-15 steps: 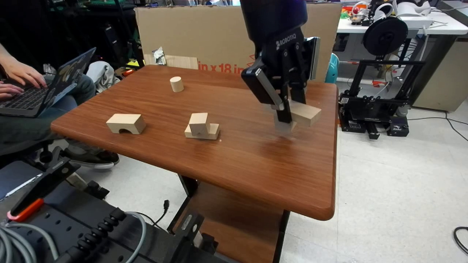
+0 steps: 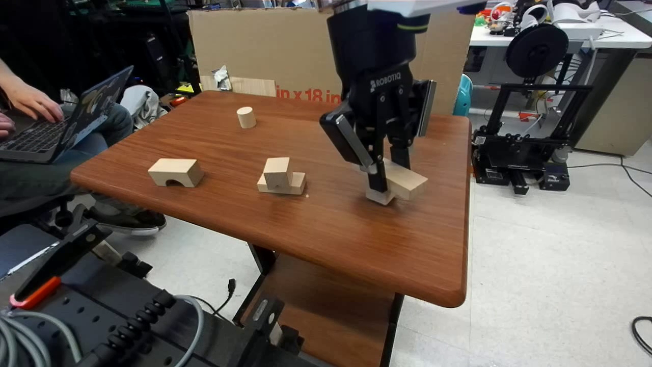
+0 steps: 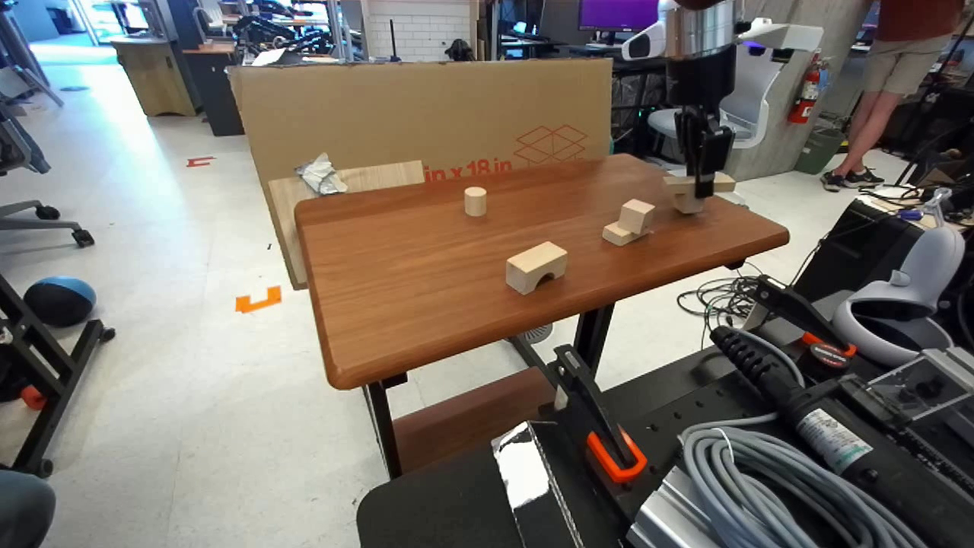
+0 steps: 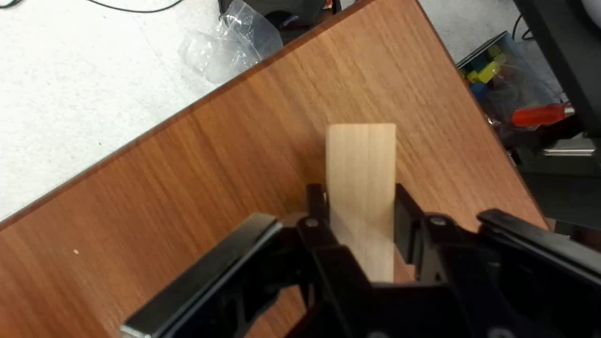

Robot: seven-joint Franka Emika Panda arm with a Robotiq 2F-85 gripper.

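Note:
My gripper is shut on a flat, pale wooden block (image 4: 361, 160), its fingers on the block's two long sides in the wrist view. In exterior view 1 that block juts out toward the right from between the fingers. Directly under it shows a smaller wooden block (image 2: 380, 197), low over the table near its right side; whether it touches the tabletop I cannot tell. To the left, a wooden cube (image 2: 278, 172) rests on a flat block (image 2: 297, 183). Farther left are an arch block (image 2: 175, 172) and, toward the back, a short cylinder (image 2: 246, 117).
The brown table (image 2: 342, 226) is clear at its front and in its right front corner. A cardboard panel (image 2: 263, 46) stands along the back edge. A person with a laptop (image 2: 91, 116) sits off the left side.
My gripper has moved left and lower in exterior view 1, with the flat block in it. The small block under it has shifted the same way. The other blocks stay put.

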